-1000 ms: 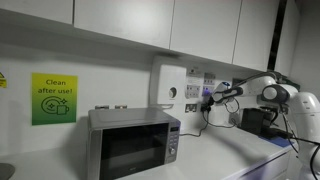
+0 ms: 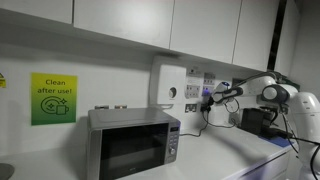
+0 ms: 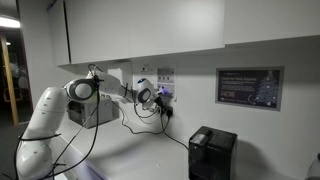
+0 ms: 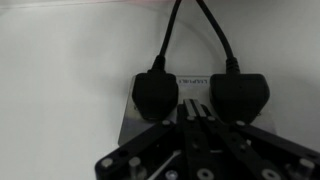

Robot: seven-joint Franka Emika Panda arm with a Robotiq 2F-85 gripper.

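In the wrist view, my gripper is shut, with nothing showing between its fingers. It faces a metal double socket plate (image 4: 193,83) on the wall. Two black plugs sit in that plate, a left plug (image 4: 155,95) and a right plug (image 4: 238,97), each with a cable running upward in the picture. The fingertips lie between the two plugs, over the plate; whether they touch it cannot be made out. Exterior view 2 has the gripper (image 3: 158,103) at the back wall by the sockets. From exterior view 1, the gripper (image 2: 211,101) appears small, near the wall.
A microwave (image 2: 130,141) stands on the white counter (image 2: 215,150). A black appliance (image 3: 212,154) is on the counter by the wall, right of the arm in exterior view 2. Black cables (image 3: 140,128) hang below the sockets. Cabinets overhang the counter, whose middle is clear.
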